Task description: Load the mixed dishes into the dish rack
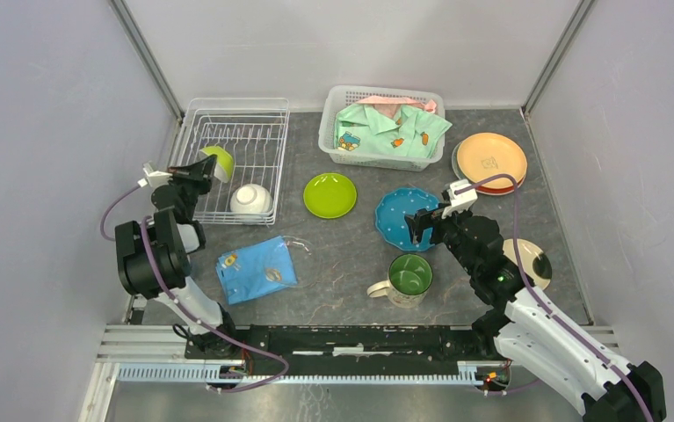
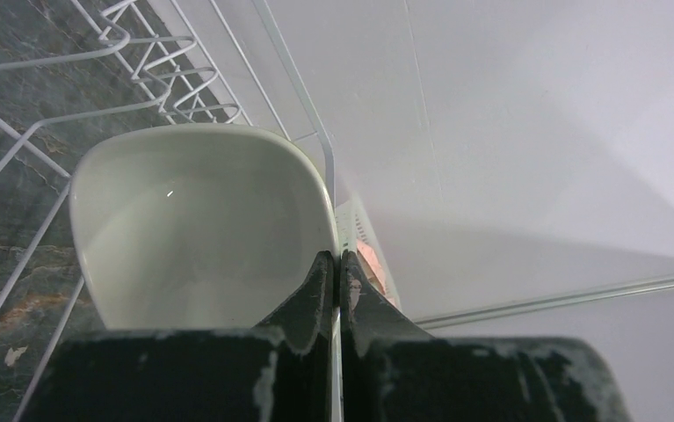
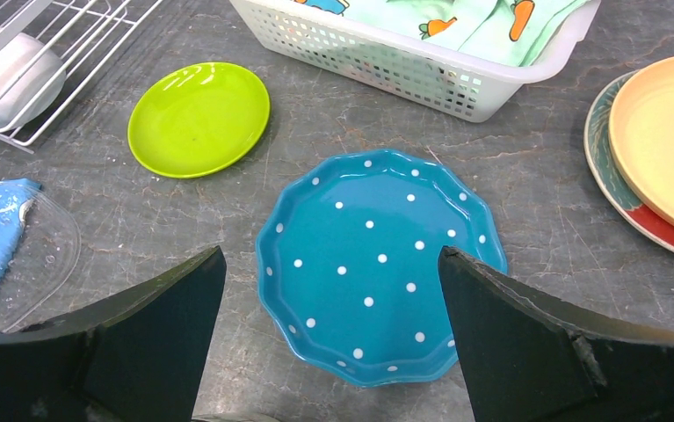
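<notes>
A green bowl, pale inside, is on its side in the white dish rack; my left gripper is shut on its rim. A white bowl also sits in the rack. My right gripper is open and empty above a blue dotted plate. A green plate lies by the rack, a stack of plates at the back right, a cream plate partly under the right arm, and a green-lined mug at the front.
A basket of cloths stands at the back. A blue plastic-wrapped item lies at front left, with a clear item beside it. Walls border both sides and the back.
</notes>
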